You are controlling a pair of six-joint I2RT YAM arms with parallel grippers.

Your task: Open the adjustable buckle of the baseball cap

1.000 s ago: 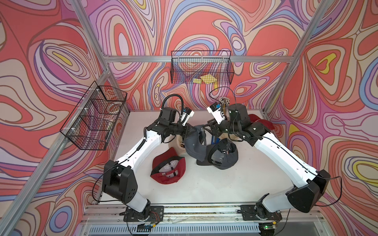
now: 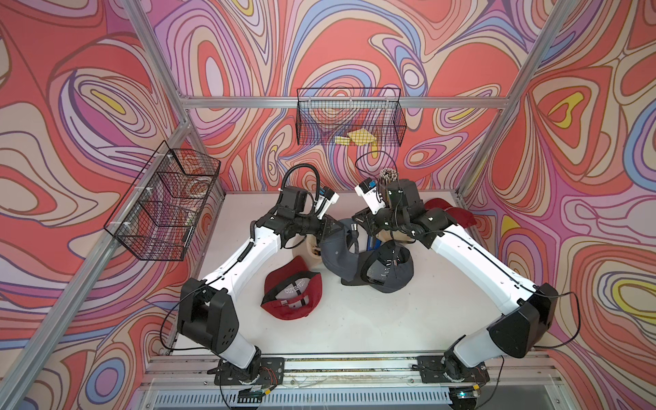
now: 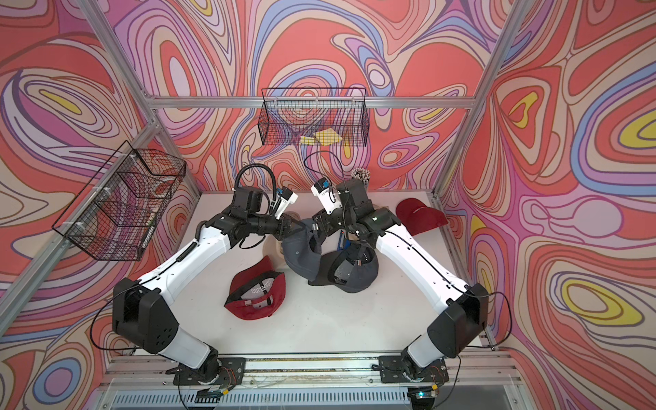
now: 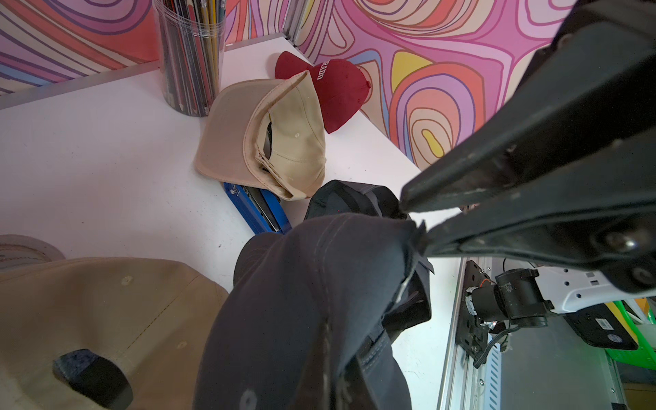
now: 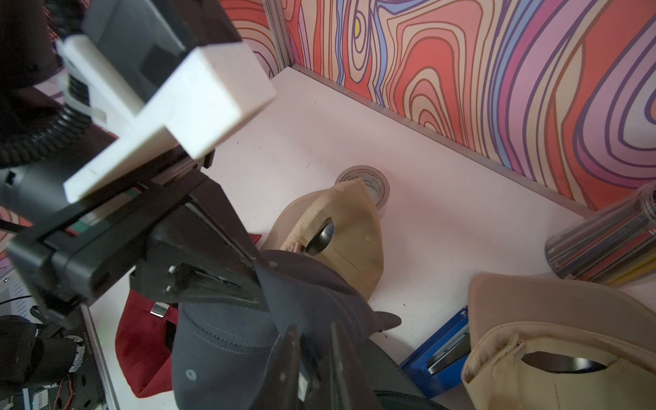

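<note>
A dark grey cap hangs between my two arms, above the table. My left gripper is shut on the edge of its fabric, which is thin between the fingers. In the left wrist view, the cap's crown fills the lower middle. My right gripper stands part open, with its tips at the cap's far edge; I cannot tell whether fabric lies between them. A small pale piece shows low in the right wrist view, beside that gripper's blurred fingers. The buckle's state cannot be made out.
Another dark cap lies just below. A red cap rests front left, and beige caps stand behind. A blue item, tape roll and pencil cup are at the back. The front table is otherwise clear.
The left arm and the held cap look almost unchanged.
</note>
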